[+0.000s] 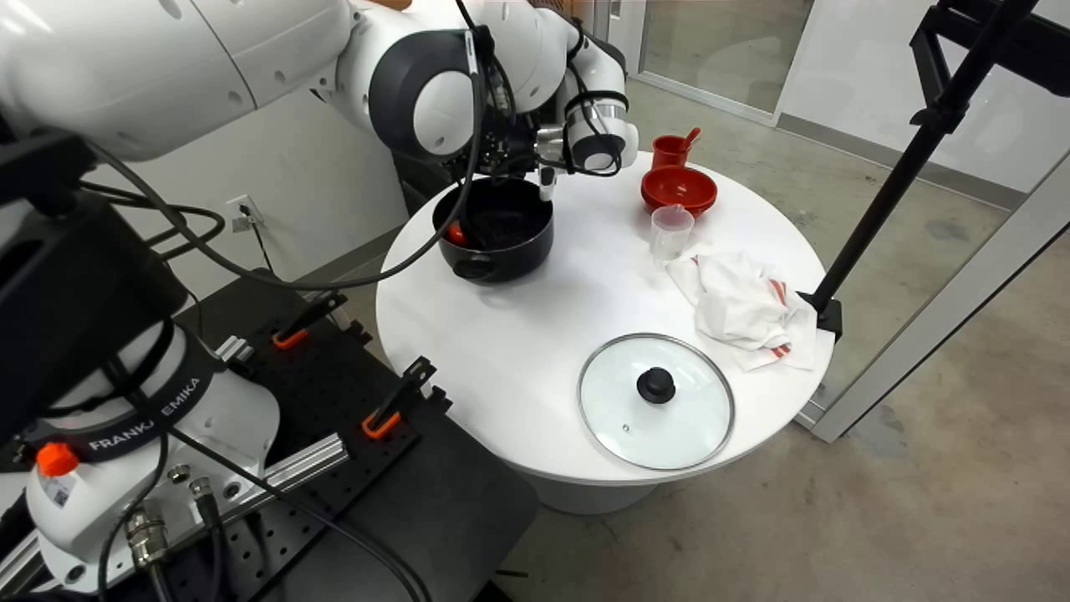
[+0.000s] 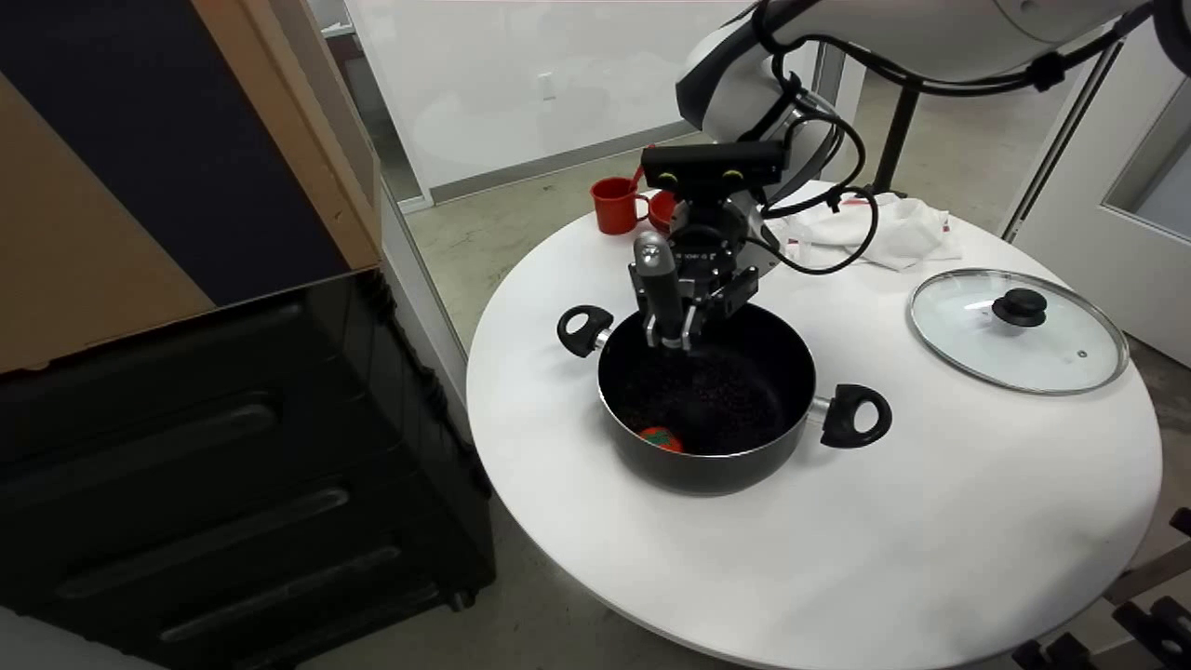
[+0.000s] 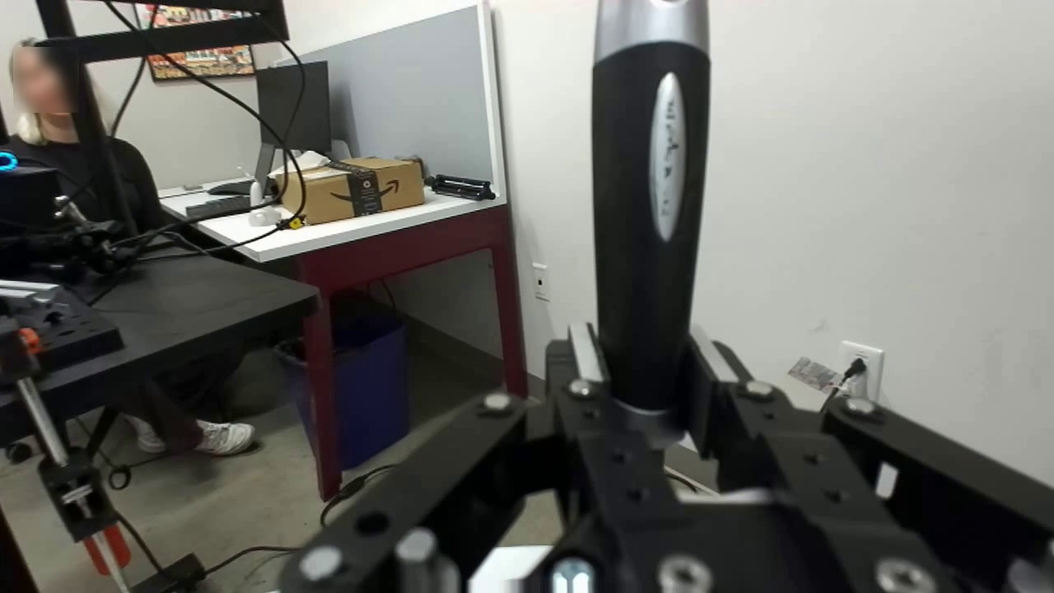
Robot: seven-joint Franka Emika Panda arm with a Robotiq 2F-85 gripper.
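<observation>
My gripper (image 2: pixel 683 326) hangs over the near-black pot (image 2: pixel 715 475) in exterior view 2. In the wrist view the gripper is shut on a utensil's black handle (image 3: pixel 647 227), which has a silver end and a pale oval label. The same handle (image 2: pixel 661 288) tilts over the pot in exterior view 2. Whatever is at the utensil's other end is hidden. A small red thing with green on it (image 2: pixel 661 439) lies inside the pot against the near wall. The glass lid (image 1: pixel 632 421), with a black knob, rests flat on the white table.
Red bowls (image 1: pixel 679 187), a red cup (image 1: pixel 669 151), a clear measuring cup (image 1: pixel 671 232) and a crumpled white cloth (image 1: pixel 747 306) stand toward the table's far side. The pot's black handles (image 2: pixel 857 417) stick out sideways. Bare white table (image 1: pixel 501 371) lies between pot and lid.
</observation>
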